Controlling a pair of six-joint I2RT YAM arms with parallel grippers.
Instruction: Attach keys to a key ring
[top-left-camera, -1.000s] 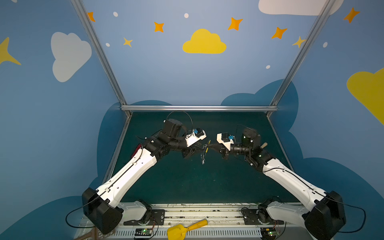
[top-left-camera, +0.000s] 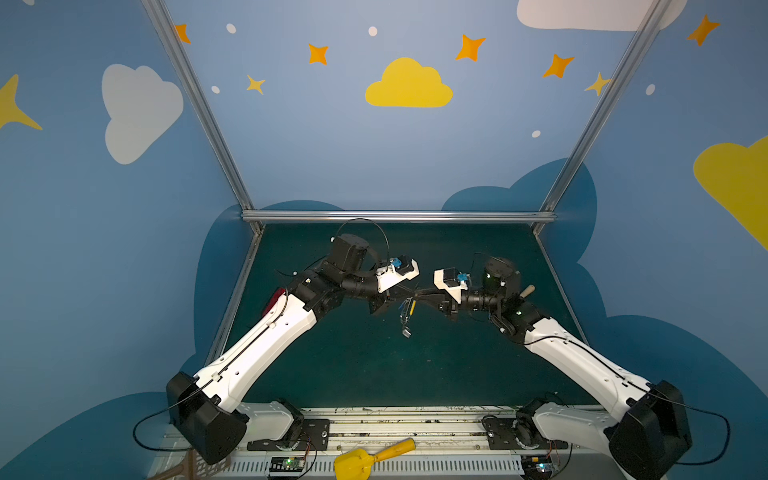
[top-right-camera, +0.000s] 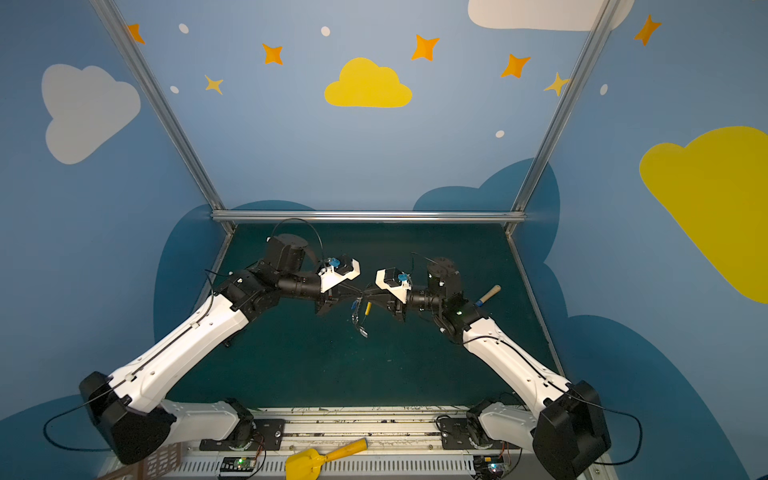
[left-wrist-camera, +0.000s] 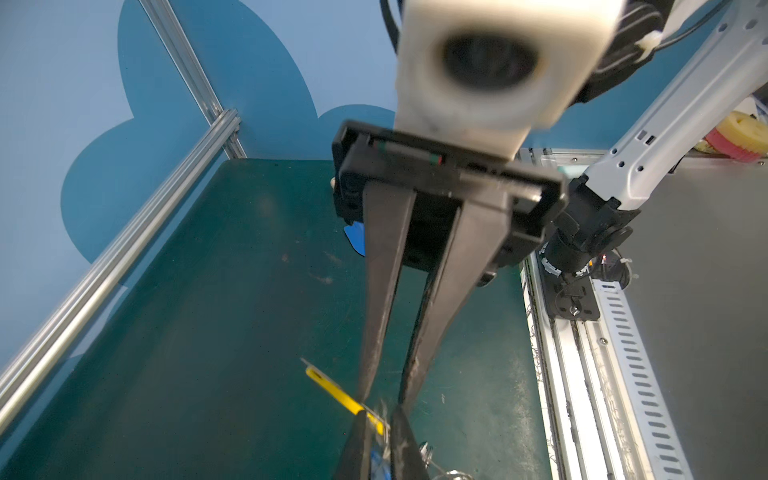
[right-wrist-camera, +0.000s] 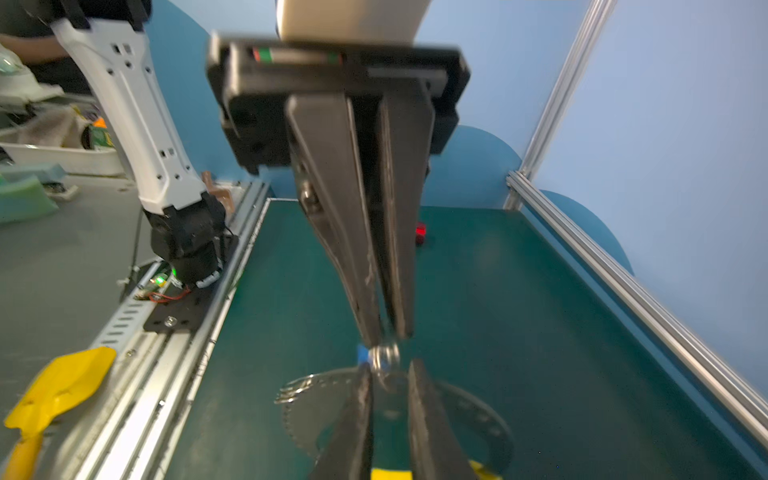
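The two grippers meet tip to tip over the mid-table: my left gripper (top-left-camera: 406, 293) and right gripper (top-right-camera: 371, 294). A small silver ring coil (right-wrist-camera: 384, 356) sits at the left fingertips. Whether they grip it is unclear. My right fingers (right-wrist-camera: 426, 404) stand apart around the coil's lower end with a gap between them. A thin loop (right-wrist-camera: 300, 392) curves off to both sides. Silver keys or metal pieces (top-left-camera: 406, 330) hang or lie below the grippers. A blue piece (left-wrist-camera: 380, 464) shows between the left fingers. How keys and ring are joined is hidden.
A yellow sleeve is on the metal loop at the grippers. A wooden-handled tool (top-right-camera: 489, 295) is at the right and a red object (top-left-camera: 274, 303) at the left. Past the front rail lies a yellow scoop (top-left-camera: 368, 459). Much of the front table is bare.
The grippers stay close together, the left arm shifting slightly to the right. The dangling metal below them has swung a little and shows lower.
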